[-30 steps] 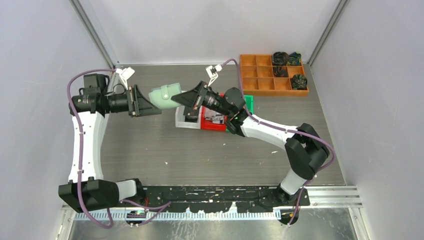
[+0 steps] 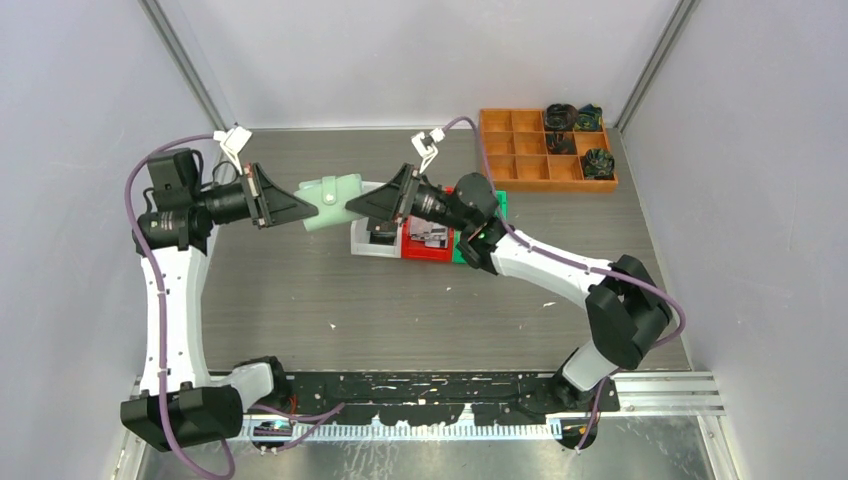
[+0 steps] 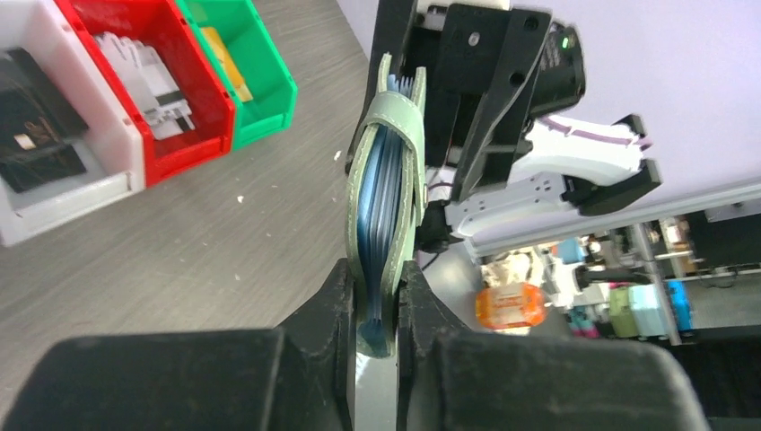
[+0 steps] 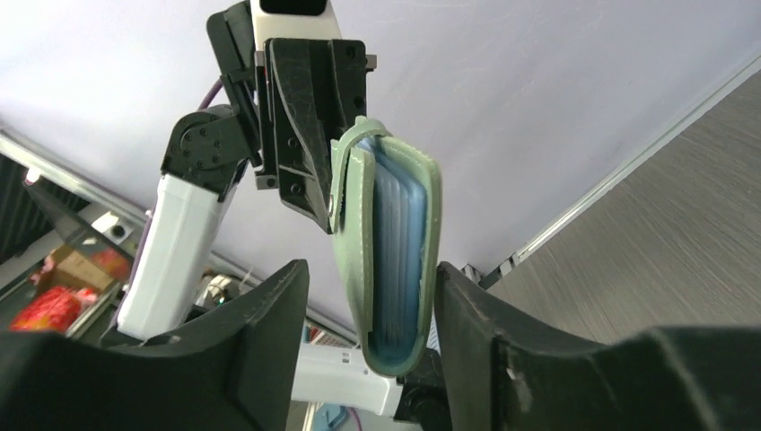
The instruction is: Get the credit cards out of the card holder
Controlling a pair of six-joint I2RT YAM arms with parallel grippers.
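Observation:
A pale green card holder [image 2: 333, 201] with a snap strap hangs in the air between my two grippers. Its side edge shows blue-tinted card sleeves [image 3: 381, 193] stacked inside in the left wrist view. My left gripper is shut on one end of the holder. At the other end is my right gripper, its fingers [image 4: 280, 314] spread to either side of the holder with gaps showing. The sleeves also show in the right wrist view [image 4: 395, 242]. Whether separate cards sit in them I cannot tell.
Below and behind the holder stand a white bin [image 3: 117, 148] with dark items, a red bin [image 3: 215, 130] with pale cards and a green bin [image 3: 274, 94] with something yellow. An orange compartment tray [image 2: 512, 186] lies at the back right. The front table area is clear.
My left gripper has come up to the holder's left end and closed on it. The right gripper has loosened and now stands open around the right end. The holder stays roughly in place.

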